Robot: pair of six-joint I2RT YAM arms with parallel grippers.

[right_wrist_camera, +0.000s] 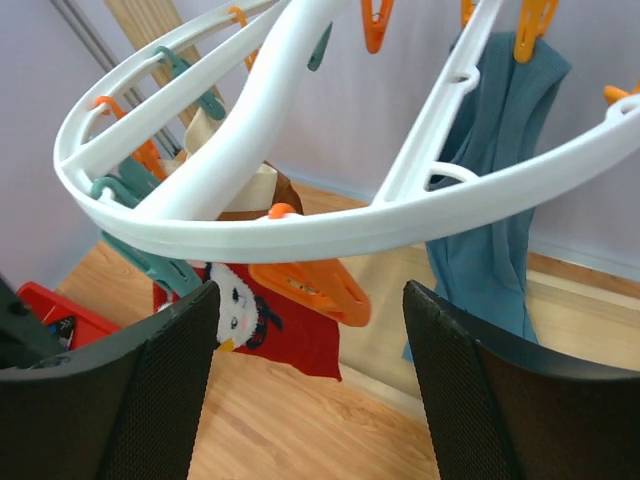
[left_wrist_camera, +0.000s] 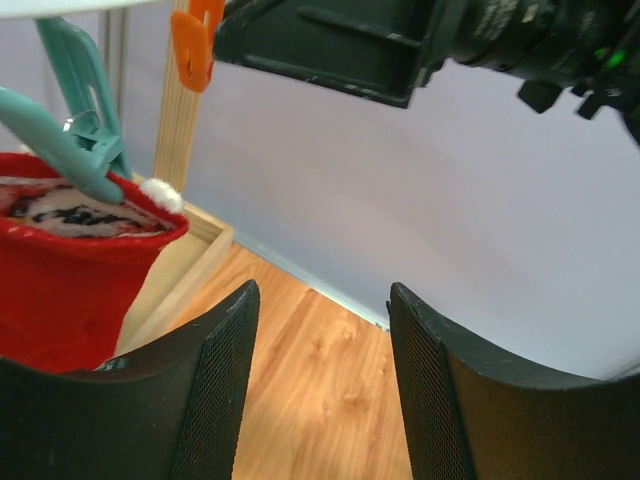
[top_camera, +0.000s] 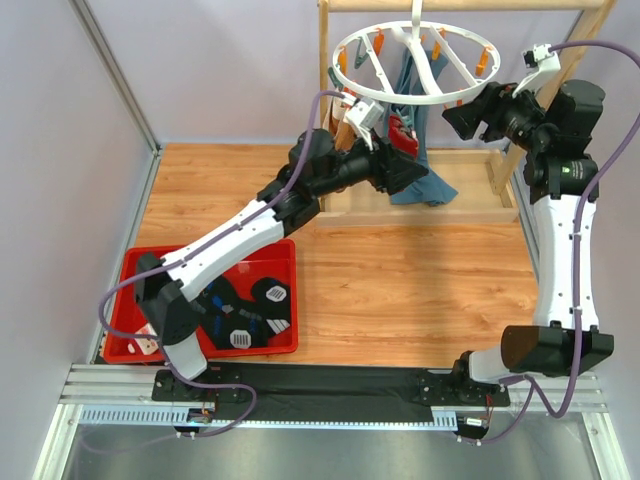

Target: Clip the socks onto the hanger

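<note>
The white round hanger [top_camera: 420,98] carries orange and teal clips. A red sock with a white pattern [right_wrist_camera: 298,338] hangs from a teal clip [left_wrist_camera: 70,158]; blue socks [right_wrist_camera: 490,230] and tan fabric hang farther back. My left gripper is open beside the red sock, its fingers empty. My right gripper is at the hanger's rim, fingers apart around an orange clip [right_wrist_camera: 315,290], apparently not closed on it.
A red bin [top_camera: 128,310] with dark socks is at the lower left. The wooden frame [top_camera: 470,215] stands at the back; the middle and right of the table are clear.
</note>
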